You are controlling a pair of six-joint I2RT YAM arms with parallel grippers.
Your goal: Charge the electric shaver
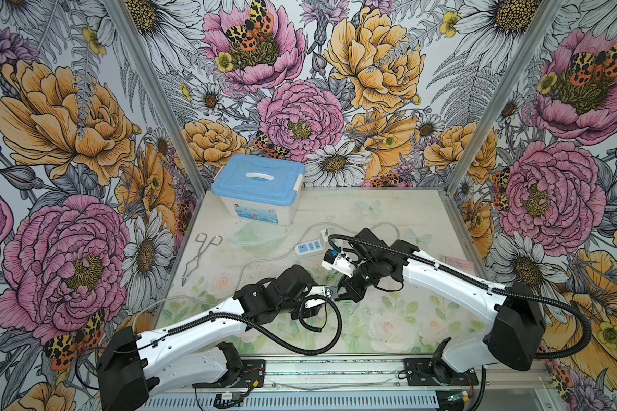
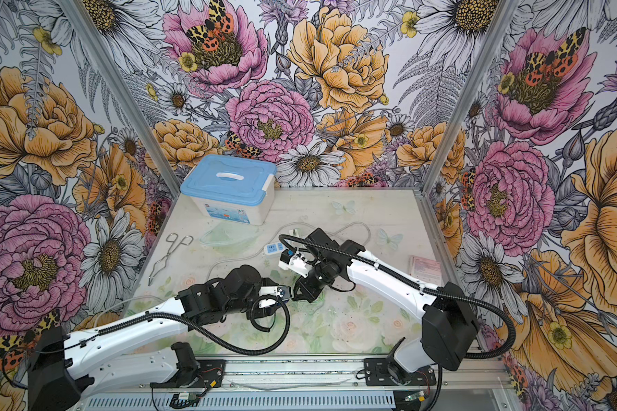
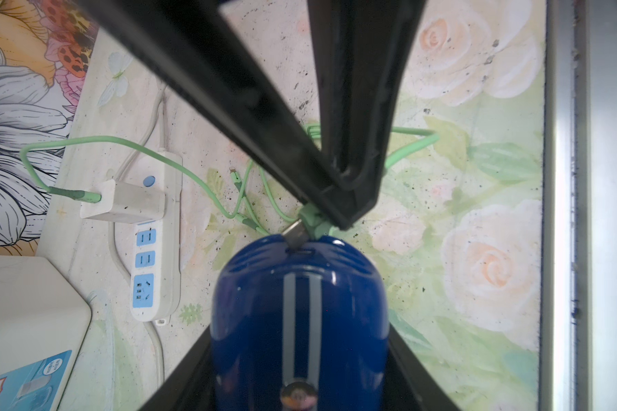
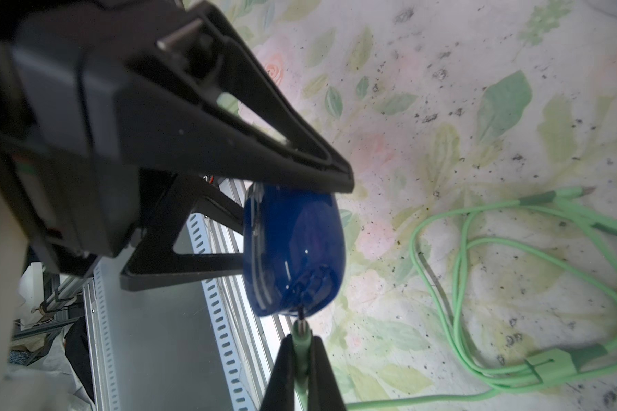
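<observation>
The blue shaver [image 3: 298, 322] is clasped between the dark fingers of my left gripper, its end pointing toward my right gripper. In the right wrist view, the same shaver [image 4: 296, 250] has black left-gripper fingers [image 4: 301, 164] on either side. My right gripper is shut on the green plug [image 4: 301, 342] of the charging cable. The plug's metal tip [image 3: 296, 234] meets the shaver's end in the left wrist view; how deep it sits cannot be told. A white charger [image 3: 126, 202] with the green cable sits in the power strip [image 3: 154, 274].
Coils of green cable [image 4: 459, 308] lie on the table below. The lidded box [image 1: 257, 191] stands at back left, with metal tongs [image 1: 200, 257] in front of it. A pink card [image 1: 457, 264] lies at right. Open table surrounds the arms.
</observation>
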